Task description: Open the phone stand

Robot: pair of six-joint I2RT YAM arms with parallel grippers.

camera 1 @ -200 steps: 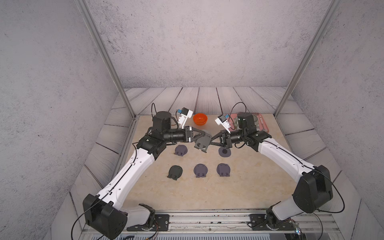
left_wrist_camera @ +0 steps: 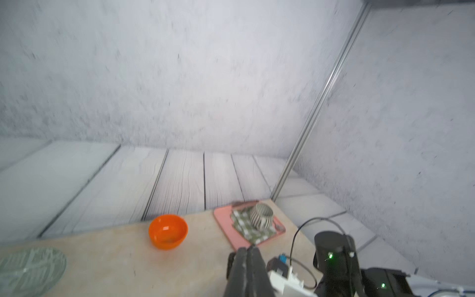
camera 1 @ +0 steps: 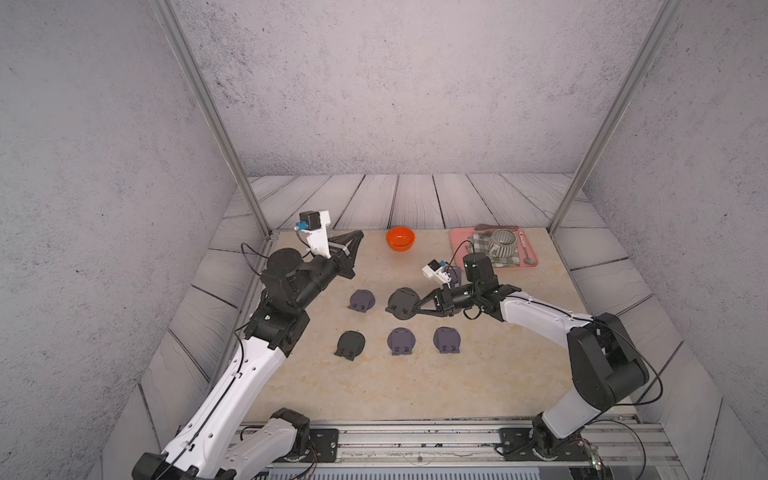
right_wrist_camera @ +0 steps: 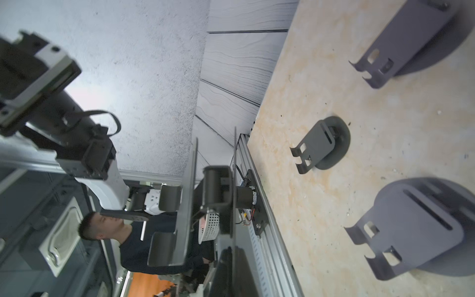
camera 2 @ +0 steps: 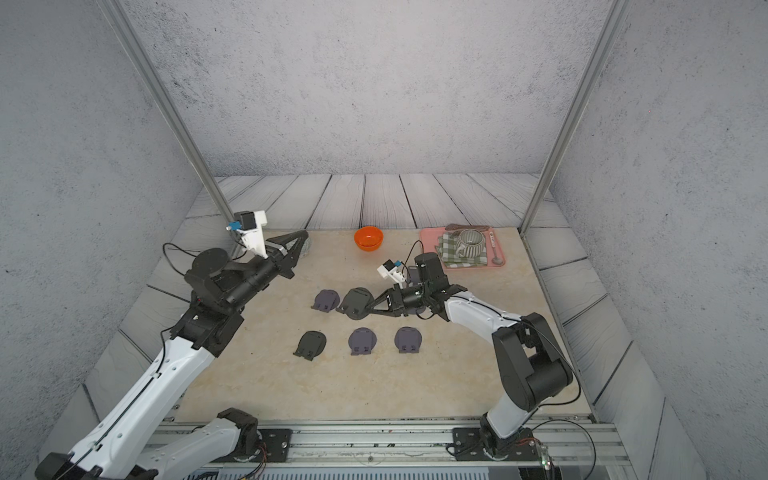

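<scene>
A dark grey phone stand (camera 1: 402, 303) is in my right gripper (camera 1: 421, 305), which is shut on the stand's edge. In the right wrist view this stand (right_wrist_camera: 190, 203) shows edge-on as two thin plates with a gap between them, joined by a hinge piece; how far they are spread is hard to judge. My left gripper (camera 1: 358, 234) is up at the back left, apart from the stand. Its fingertips meet in the left wrist view, nothing showing between them.
Folded stands lie on the table: a dark one (camera 1: 349, 345) and purple ones (camera 1: 361, 301). Another purple stand (camera 1: 454, 276) is partly hidden behind my right gripper. An orange bowl (camera 1: 400, 238) and pink tray (camera 1: 462, 237) sit at the back. The table front is clear.
My left gripper has left the dark stand, moving up and back to the left. My right gripper has shifted slightly left and down with the stand, which has turned in view.
</scene>
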